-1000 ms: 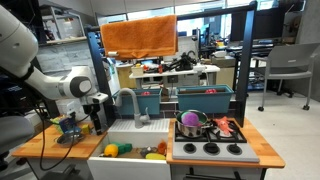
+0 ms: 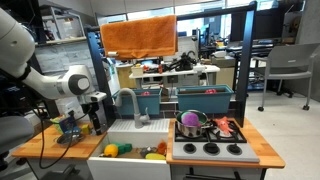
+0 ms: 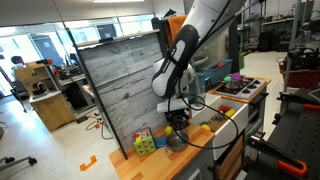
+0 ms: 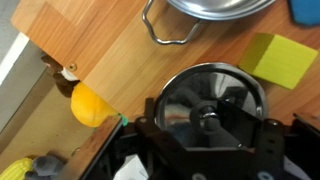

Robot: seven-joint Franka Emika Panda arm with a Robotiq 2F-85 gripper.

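Observation:
In the wrist view a round clear lid (image 4: pixel 180 92) with a metal rim lies below my gripper. Its dark knob, with a pale centre, sits between the fingers, which are shut on it. Just beyond the lid stands a silver pot (image 4: pixel 222 8) with a wire handle, seen whole as a metal pot (image 3: pixel 178 143) on the wooden counter in the second exterior view. From there my gripper (image 3: pixel 178 120) appears low over the counter, just behind the pot. The lid's underside is hidden, so whether it touches the counter is unclear.
A yellow block (image 4: pixel 283 62) sits close to the lid, with a blue object (image 4: pixel 305 11) farther off. The sink (image 2: pixel 137 137) beside the counter holds toy food, including a yellow-orange piece (image 4: pixel 92 104). A stove (image 2: pixel 212 148) carrying a silver pot with a purple object inside stands to the right.
The arm's wrist has shifted slightly in the first exterior view, staying over the left counter. Nothing else there has visibly moved.

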